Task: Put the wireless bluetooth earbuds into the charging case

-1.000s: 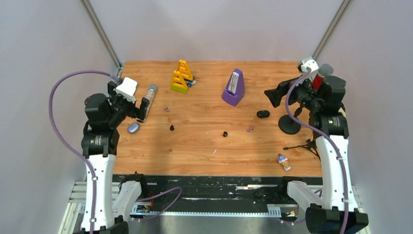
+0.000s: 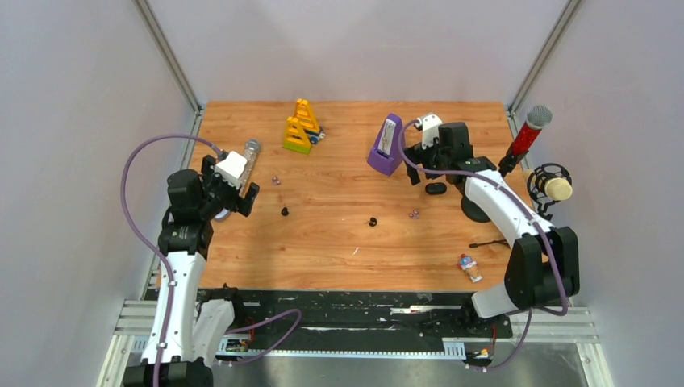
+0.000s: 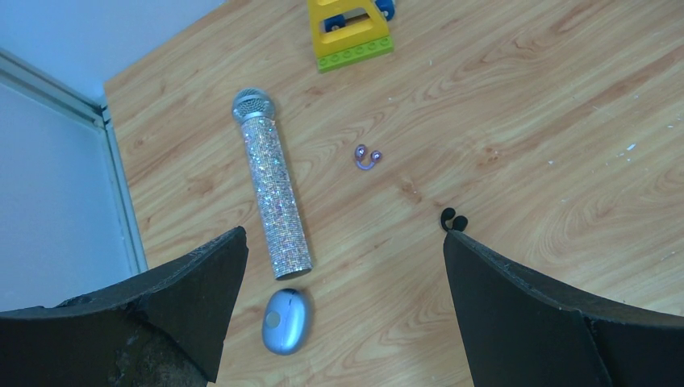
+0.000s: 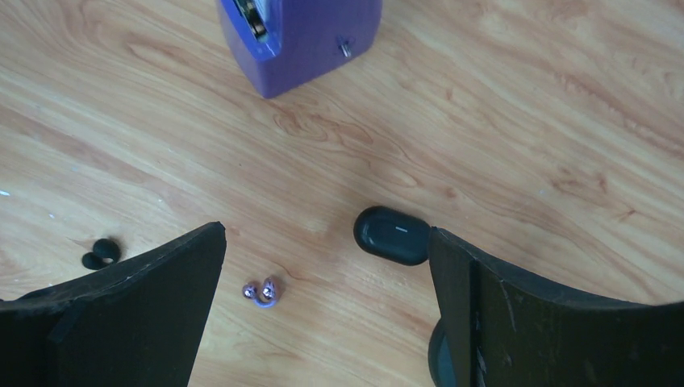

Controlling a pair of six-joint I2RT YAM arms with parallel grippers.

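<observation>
A small closed black charging case [image 2: 435, 189] lies right of centre in the top view. In the right wrist view the case [image 4: 393, 235] lies beside my right finger, its edge partly covered. Small clip-shaped earbuds lie loose: a black one [image 2: 285, 211] and a purple one [image 2: 276, 181] on the left, another black one [image 2: 373, 222] and another purple one [image 2: 414, 214] towards the right. My left gripper is open above the table, the left black earbud [image 3: 453, 219] just beyond its right fingertip. Open and empty too, my right gripper hovers above the case's area.
A purple metronome [image 2: 387, 145] stands behind the case; a dark round base [image 2: 474, 208] is at its right. On the left are a glittery microphone [image 3: 276, 193] and blue mouse [image 3: 285, 321]. The yellow toy [image 2: 302, 127] stands at the back. Middle table is largely clear.
My right arm has swung left, from over the right side to beside the metronome. The left arm has shifted slightly right, now partly covering the mouse. The earbuds and case have stayed put.
</observation>
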